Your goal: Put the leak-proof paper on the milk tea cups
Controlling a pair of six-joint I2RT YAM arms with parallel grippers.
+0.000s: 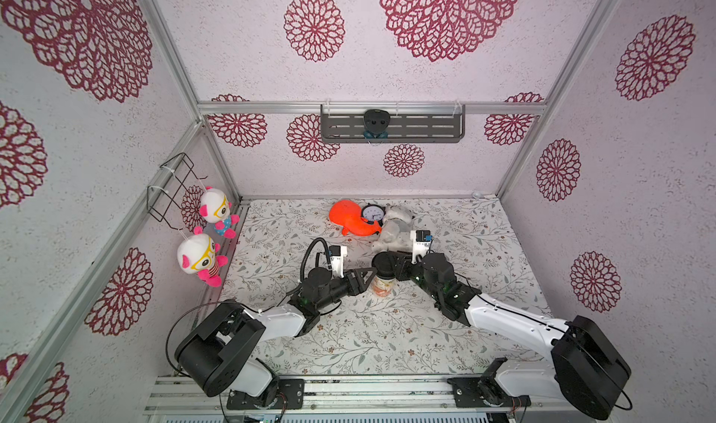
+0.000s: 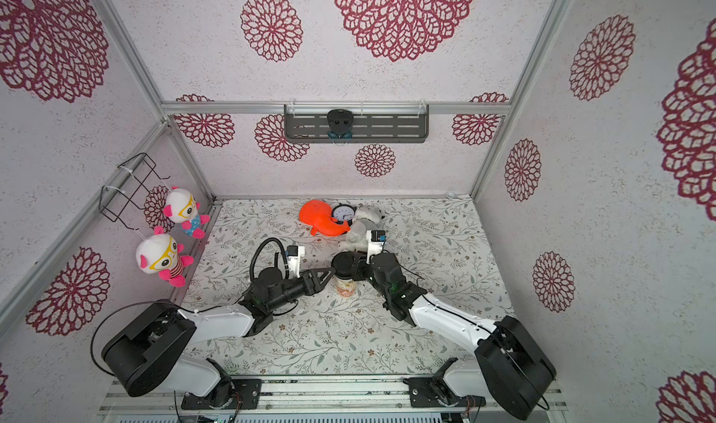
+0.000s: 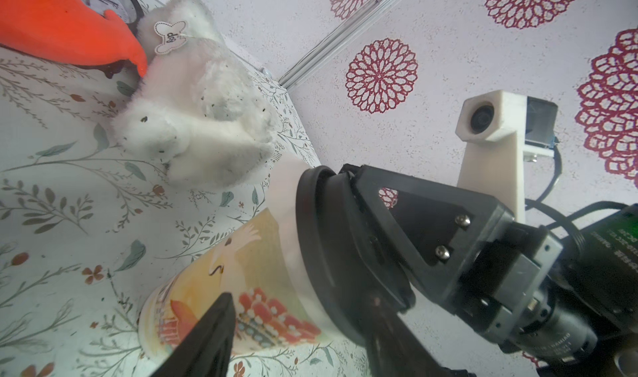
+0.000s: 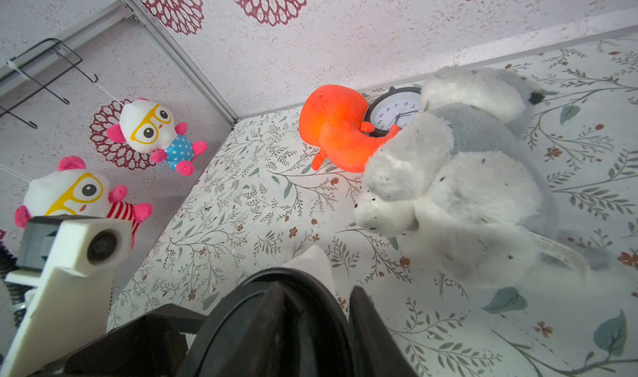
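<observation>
The milk tea cup [image 1: 382, 287] stands mid-table with a black lid [image 1: 384, 259] on top and a white paper band [image 3: 287, 191] just below it. My right gripper [image 1: 402, 266] is at the lid's right rim, its fingertips on it in the right wrist view. My left gripper [image 1: 367, 276] is just left of the cup; in the left wrist view its blurred fingertips are close to the cup and lid, and what lies between them is not clear.
An orange whale plush [image 1: 349, 214], a clock [image 1: 372, 213] and white fluffy plush toys [image 4: 478, 197] lie behind the cup. Panda dolls [image 1: 200, 255] hang at the left wall. Table sides are clear.
</observation>
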